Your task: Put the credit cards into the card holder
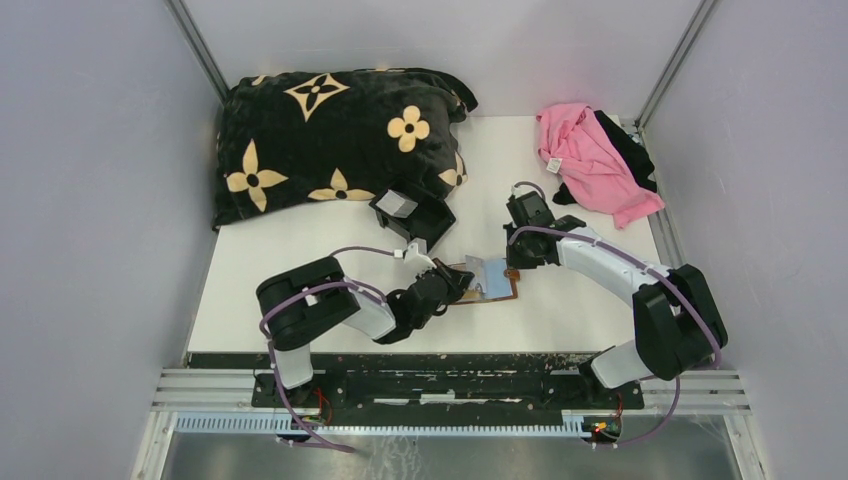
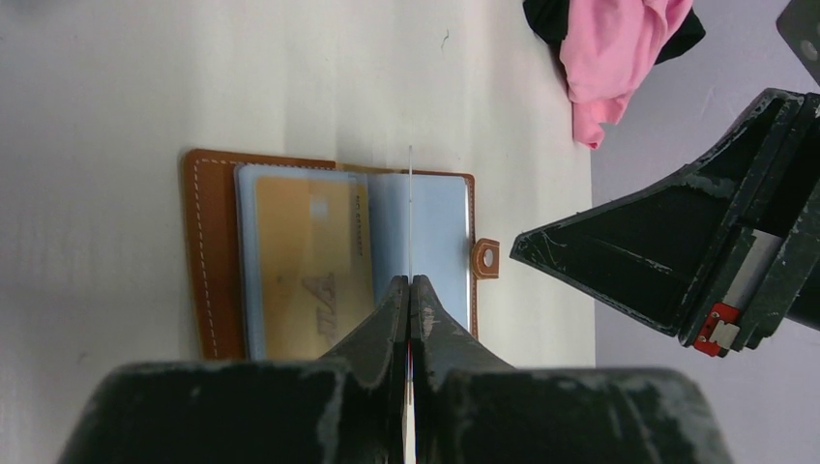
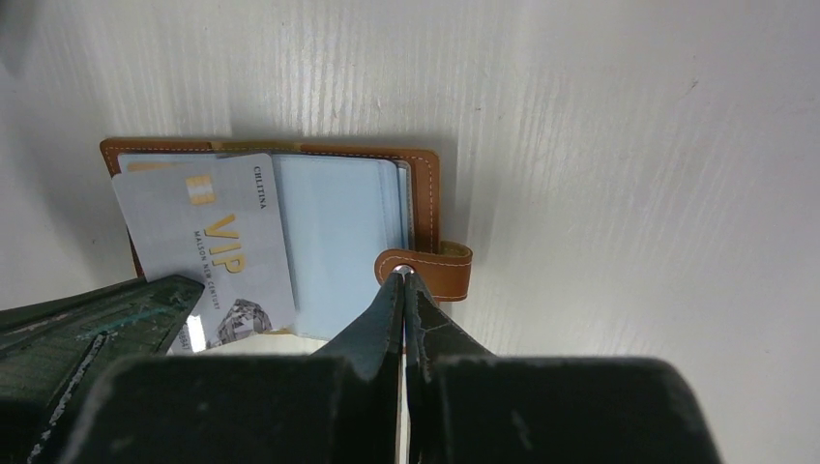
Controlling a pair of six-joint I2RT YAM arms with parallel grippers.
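The open brown card holder (image 2: 215, 251) lies on the table with pale blue sleeves (image 3: 334, 242) and a gold card (image 2: 300, 251) in the left one. My left gripper is shut on a thin card, seen edge-on above the sleeves; the right wrist view shows its face, a silver VIP card (image 3: 222, 232). My right gripper is shut, nothing visible between its fingers, over the holder's snap strap (image 3: 437, 274) at the right edge.
A black box (image 1: 428, 215) with pale contents stands behind the holder. A patterned black cushion (image 1: 330, 140) fills the back left; pink and black cloths (image 1: 590, 160) lie back right. Bare table surrounds the holder.
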